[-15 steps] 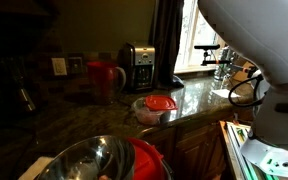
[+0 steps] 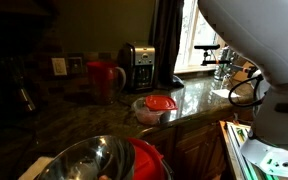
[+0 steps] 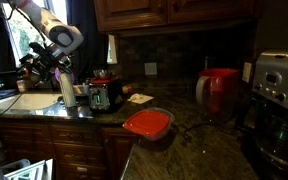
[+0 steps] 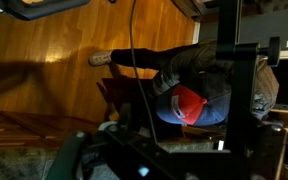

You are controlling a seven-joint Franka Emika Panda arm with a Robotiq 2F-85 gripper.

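My gripper [image 3: 32, 68] is at the far left in exterior view 2, in front of the bright window and well away from the counter items. In exterior view 1 the pale arm fills the right side, with dark gripper parts and a cable near the window. Below the gripper, the wrist view shows a wooden floor [image 4: 99, 60] and a person [image 4: 209, 85] in a cap with a red patch. Dark gripper parts crowd the bottom of that view, and the gap between the fingers cannot be made out. A clear bowl [image 2: 144, 114] with a red lid [image 2: 160, 102] stands on the counter.
A red pitcher [image 2: 102, 80] and a toaster [image 2: 140, 66] stand along the back of the counter. Up front are a metal bowl [image 2: 84, 160] and a red container [image 2: 150, 160]. A coffee maker [image 3: 279, 90] takes up the right in exterior view 2. Bare counter [image 3: 184, 160] lies between.
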